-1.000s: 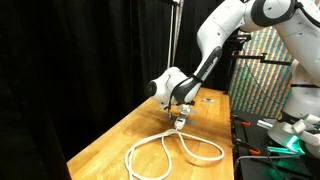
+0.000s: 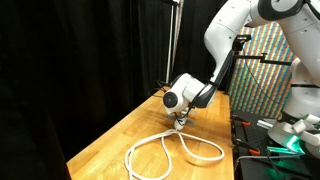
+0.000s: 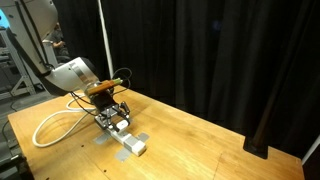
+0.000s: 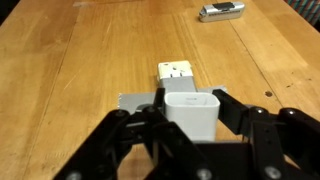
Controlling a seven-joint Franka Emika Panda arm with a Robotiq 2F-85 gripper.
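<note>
A white block [image 4: 192, 112], perhaps a plug or adapter, stands between the fingers of my gripper in the wrist view. The fingers flank it closely on both sides; whether they press on it is not clear. Just beyond it, the end of a pale power strip [image 4: 175, 72] shows a socket face. In exterior view 2 the strip [image 3: 131, 144] lies on the table below my gripper [image 3: 116, 117]. In exterior view 1 my gripper [image 2: 178, 114] is low over the table, and its fingertips are too small to read.
A white cable [image 2: 131, 158] lies in wide loops on the table. A small silver object [image 4: 221, 11] rests farther off. Grey patches mark the tabletop around the strip. Wood surface [image 3: 215, 150] is clear to the right in exterior view 2.
In exterior view 1, the arm and gripper have shifted to the right and lower over the last second. The cable has not moved.
</note>
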